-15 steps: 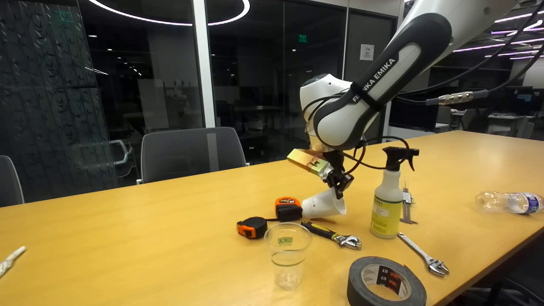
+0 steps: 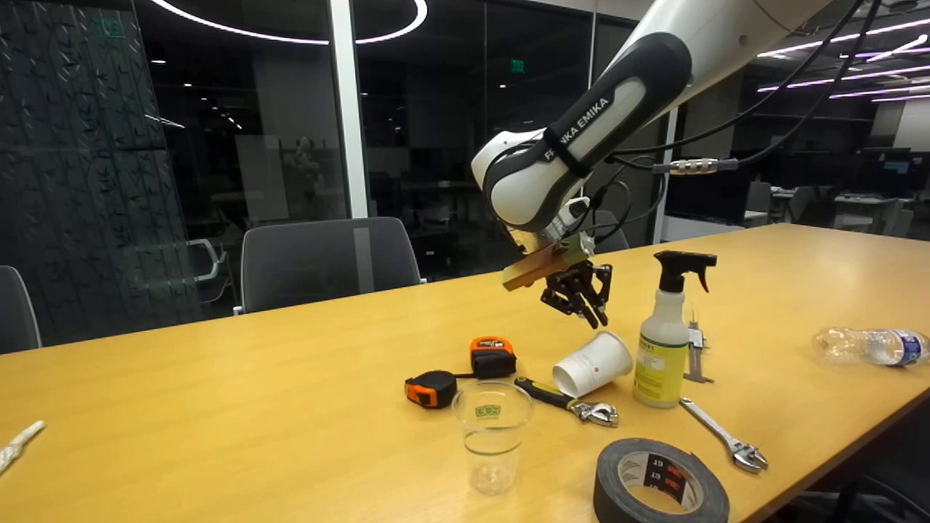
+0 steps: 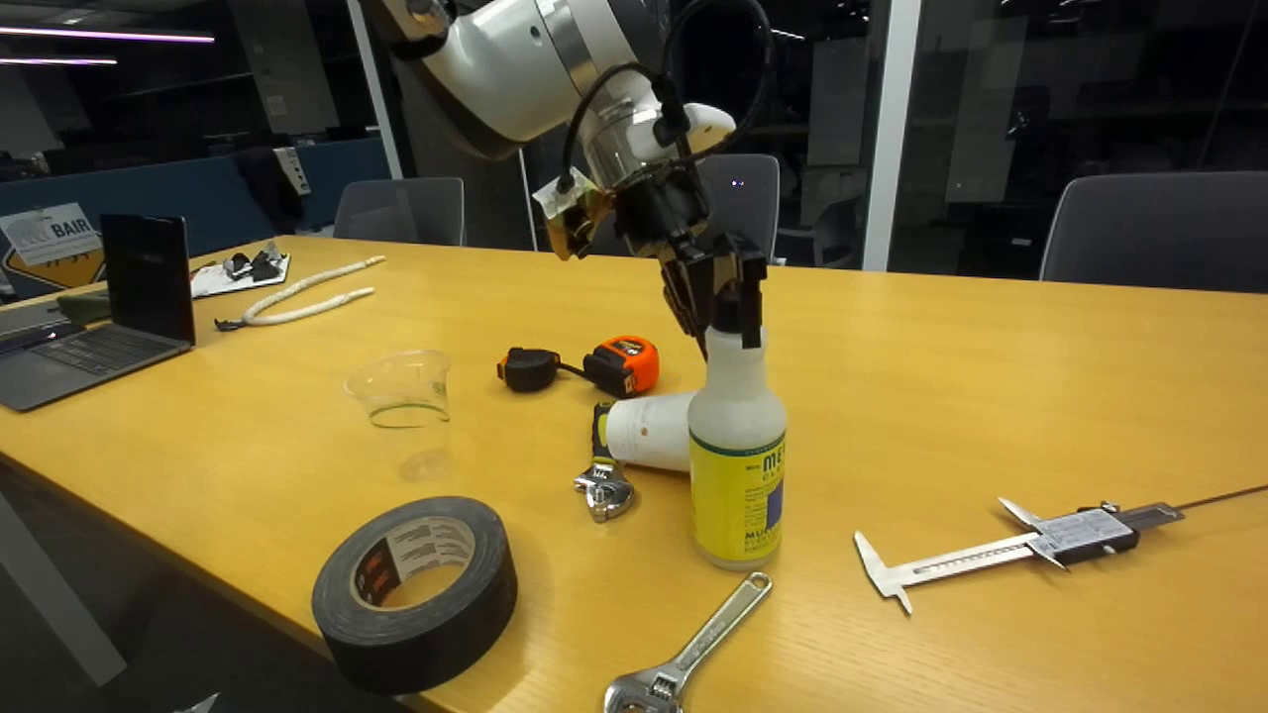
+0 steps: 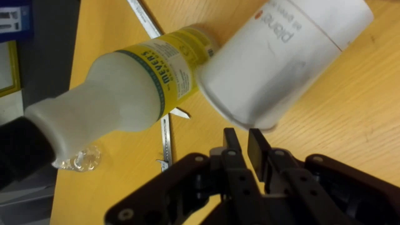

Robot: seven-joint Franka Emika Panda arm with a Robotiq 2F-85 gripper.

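Observation:
A white paper cup point(image 2: 593, 365) lies on its side on the table, right by the spray bottle point(image 2: 662, 353) with its yellow label. Above the cup, my gripper point(image 2: 597, 324) points down. Seen from the wrist, the gripper has its black fingertips close together with a narrow gap, and bare table shows through it. Nothing is visible between them. The printed cup point(image 4: 277, 63) lies just beyond the fingertips; whether they touch its edge is unclear. In the second exterior view the bottle point(image 3: 737, 475) stands in front of part of the cup point(image 3: 651, 432).
A yellow-black wrench point(image 2: 558, 398), a clear cup point(image 2: 492, 436), two tape measures point(image 2: 493, 357) and black tape point(image 2: 610, 488) lie nearby. Calipers point(image 3: 975, 559) and a silver wrench point(image 3: 701, 642) flank the bottle. The table's left half is mostly free.
The white cup has shifted right, toward the spray bottle, and turned. My gripper, earlier at the cup's rim, is now slightly right and above it, and the arm has tilted.

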